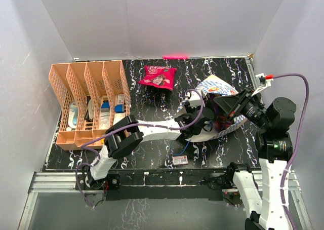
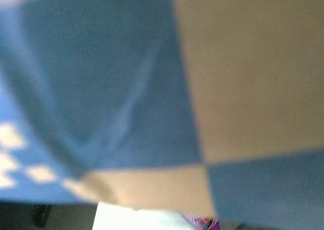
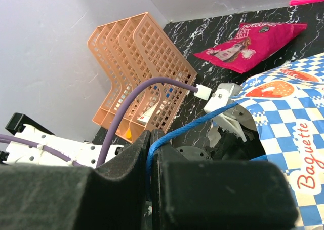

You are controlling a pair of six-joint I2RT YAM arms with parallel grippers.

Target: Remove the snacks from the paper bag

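The paper bag (image 1: 240, 119) lies on its side at the right of the table, with blue-and-white checks and a "Baguette" print (image 3: 309, 159). Its blue cord handle (image 3: 195, 122) runs between the fingers of my right gripper, which is shut on it. Purple-red snack packs (image 1: 223, 123) show partly inside the bag. My left gripper (image 1: 206, 114) is at the bag's mouth, its fingertips largely hidden, so how far its fingers stand apart is unclear. Checked paper (image 2: 121, 88) fills the left wrist view, with a bit of purple packaging (image 2: 205, 222) at the bottom.
A red-pink snack pack (image 1: 159, 78) lies on the dark marbled table at the back. On the left stands an orange divided basket (image 1: 96, 68) with small items. A small white box (image 1: 179, 160) lies near the front edge. The table between basket and bag has clear room.
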